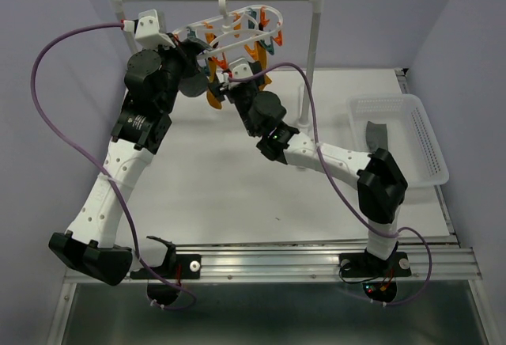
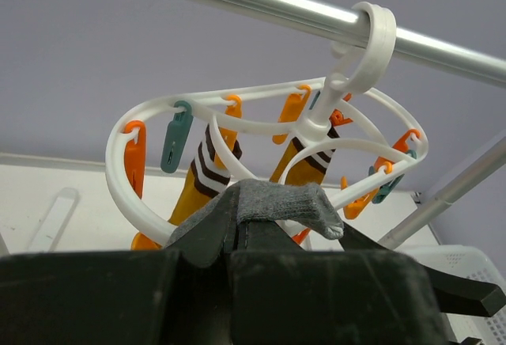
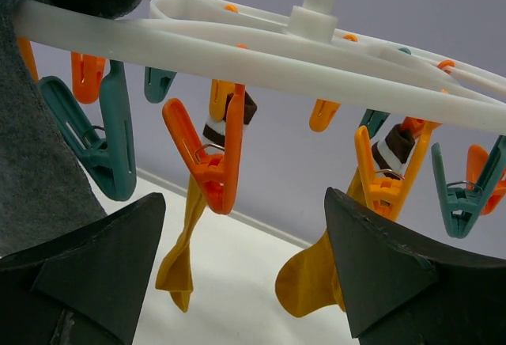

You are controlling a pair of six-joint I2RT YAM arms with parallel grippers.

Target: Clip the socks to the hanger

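Observation:
A white clip hanger hangs on the rail with orange and teal clips. My left gripper is at its left side, shut on a grey sock, which drapes beside the rim in the right wrist view. My right gripper is below the front rim, part open, fingers either side beneath an orange clip next to a teal clip; nothing shows between the fingers. Two yellow striped socks hang from clips behind.
A white basket at the right holds another grey sock. The rack's upright stands right of the hanger. The table below the hanger is clear.

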